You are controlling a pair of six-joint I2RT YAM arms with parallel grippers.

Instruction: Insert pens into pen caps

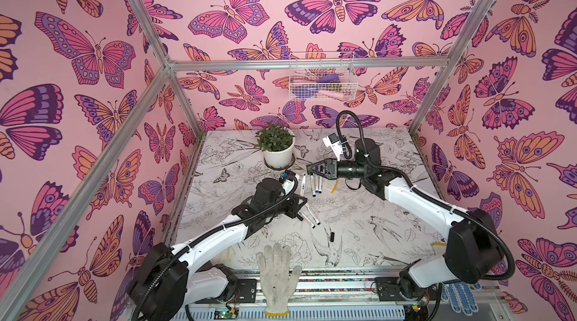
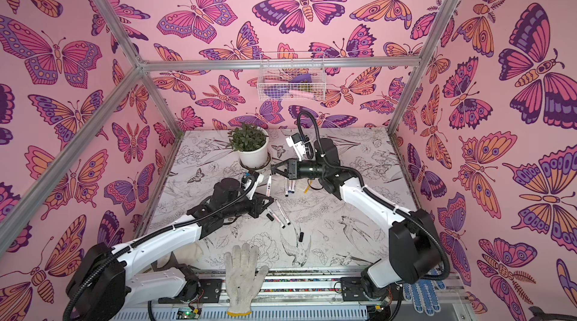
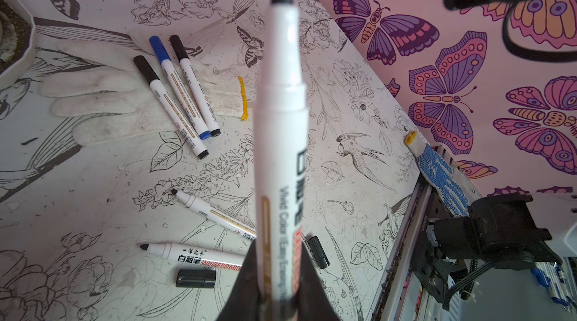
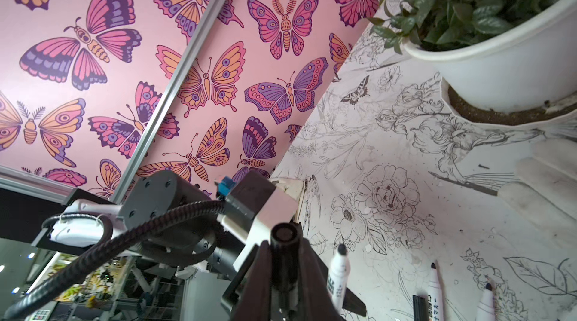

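A white marker [image 3: 280, 140] with a bare black tip stands upright in my left gripper [image 1: 303, 200], which is shut on its lower body. My right gripper holds a black cap [image 4: 285, 261] between its fingers, the cap's round end towards the camera. That gripper is above and to the right of the marker's tip, with cap and tip apart. Two uncapped markers, one upper [image 3: 219, 217] and one lower [image 3: 195, 255], lie on the table. Loose black caps lie near them, one left [image 3: 196, 278] and one right [image 3: 318, 252].
Several capped markers [image 3: 179, 97] rest on a white glove [image 3: 96, 83]. A potted plant [image 1: 279, 155] stands behind the arms. Another glove [image 1: 277, 276] lies at the front edge. Both sides of the table are clear but for a glove at each front corner.
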